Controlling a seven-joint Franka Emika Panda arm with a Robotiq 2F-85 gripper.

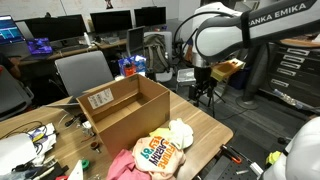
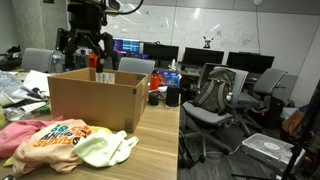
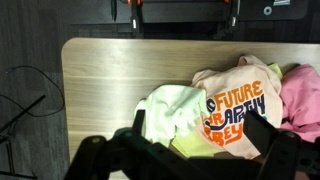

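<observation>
My gripper stands open above the table, its two dark fingers wide apart with nothing held between them. In exterior view 1 the gripper [image 1: 208,92] hangs over the table's right side, clear of the fabrics. Below lie several crumpled cloths: a pale green-white cloth [image 3: 172,110], a peach shirt [image 3: 240,88] with orange and blue lettering, and a pink cloth [image 3: 302,97]. A yellowish fabric [image 3: 196,146] pokes out beneath the shirt, partly hidden by a finger. Behind the pile sits an open cardboard box [image 1: 128,125]; little of its inside shows.
Bare wood table [image 3: 110,80] lies left of the cloths in the wrist view. Loose items and papers [image 1: 18,150] clutter the left side in exterior view 1. Chairs [image 2: 215,95] and desks with monitors stand beyond the table.
</observation>
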